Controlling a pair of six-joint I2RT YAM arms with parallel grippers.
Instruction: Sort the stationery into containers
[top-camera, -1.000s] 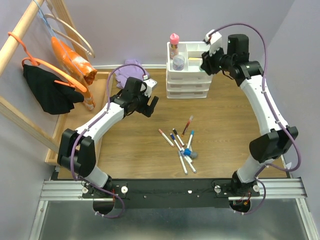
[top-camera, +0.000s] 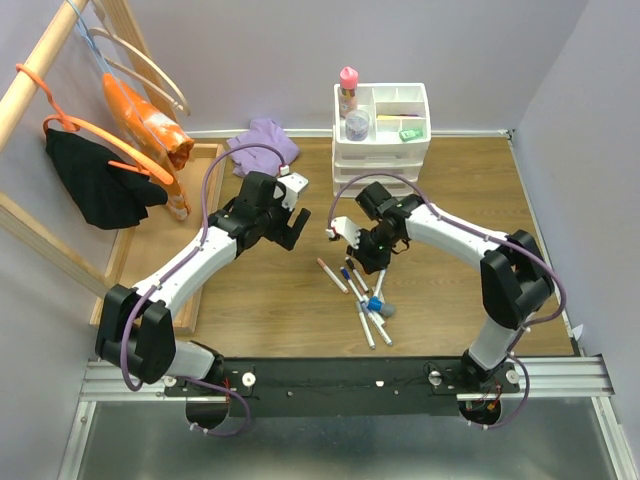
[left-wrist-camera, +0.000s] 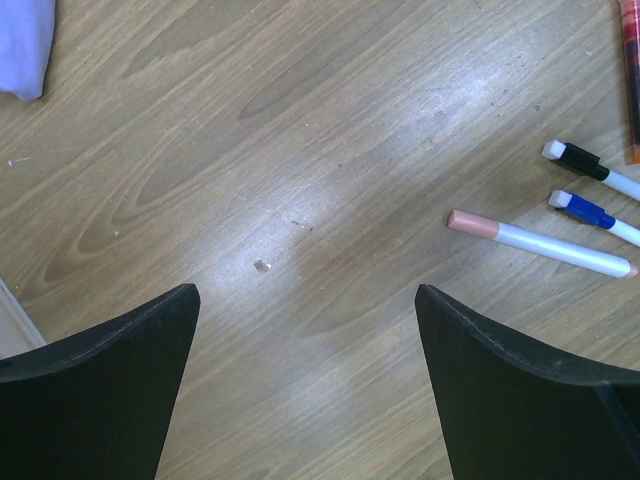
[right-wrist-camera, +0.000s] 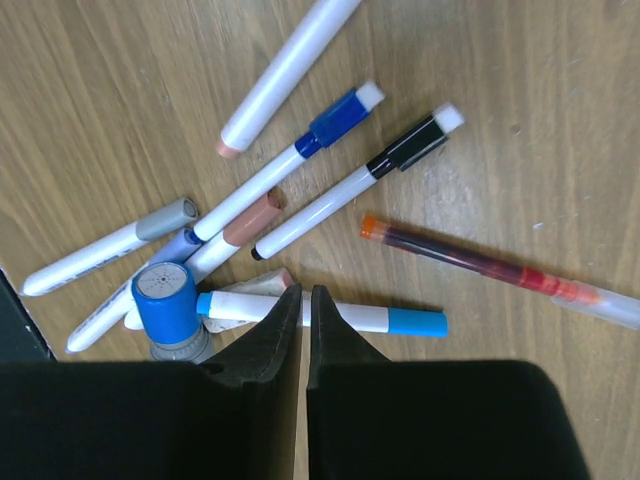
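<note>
My right gripper is shut above the blue-capped marker (right-wrist-camera: 418, 322), with only a narrow gap showing between its fingertips. The marker lies crosswise behind it, over a pale eraser-like piece (right-wrist-camera: 262, 284). Beside it are a black-capped marker (right-wrist-camera: 318, 210), a dark-blue-capped one (right-wrist-camera: 265, 180), a grey-capped one (right-wrist-camera: 95, 255) and a blue-topped stamp (right-wrist-camera: 166, 300). A red-orange pen (right-wrist-camera: 480, 262) lies apart. Nearer the left arm rests a pink-capped marker (left-wrist-camera: 550, 245). My left gripper stands open over bare wood, empty.
At the back stands the white organizer (top-camera: 380, 150), holding a pink-topped bottle (top-camera: 348, 92), a round clear jar (top-camera: 357, 125) and a green item (top-camera: 411, 134). A purple cloth (top-camera: 263, 143) lies left of it. A wooden rack stands far left. The table's right side is clear.
From over the organizer, my right arm has come down to the markers. The left arm has shifted a little to the left and toward the front.
</note>
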